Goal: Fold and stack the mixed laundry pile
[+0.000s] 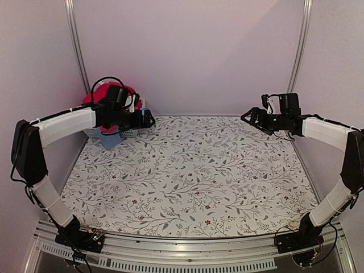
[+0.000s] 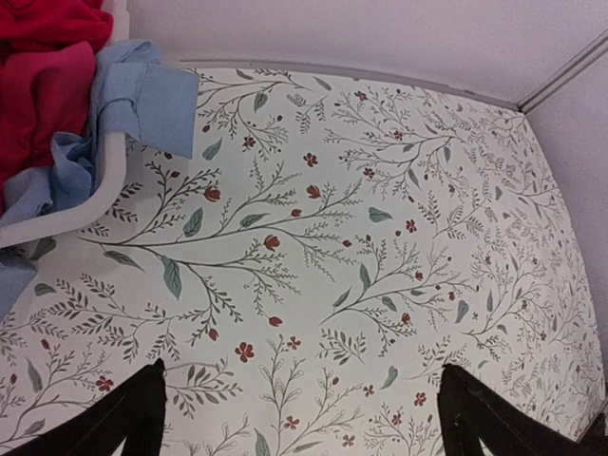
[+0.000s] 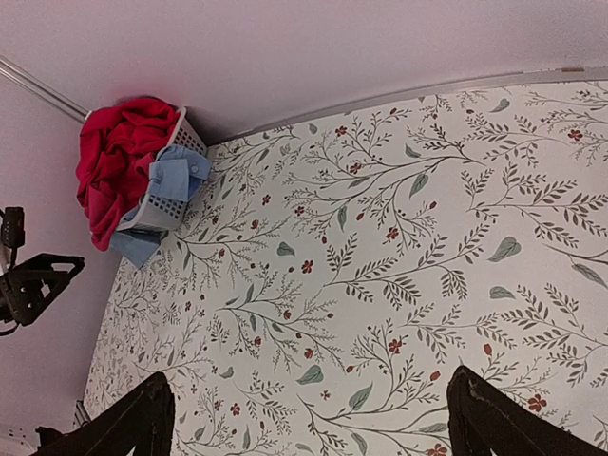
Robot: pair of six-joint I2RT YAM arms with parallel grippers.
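A white perforated laundry basket at the back left holds a heap of red cloth and light blue cloth, some blue hanging over its rim, as the left wrist view also shows. My left gripper (image 1: 140, 118) is open in the air at the basket's right front, partly hiding it in the top view. My right gripper (image 1: 253, 118) hangs open over the right rear of the table, with nothing between its fingers.
The floral-patterned table (image 1: 193, 182) is bare apart from the basket, with free room across its middle, front and right. Pale walls enclose it at the back and both sides.
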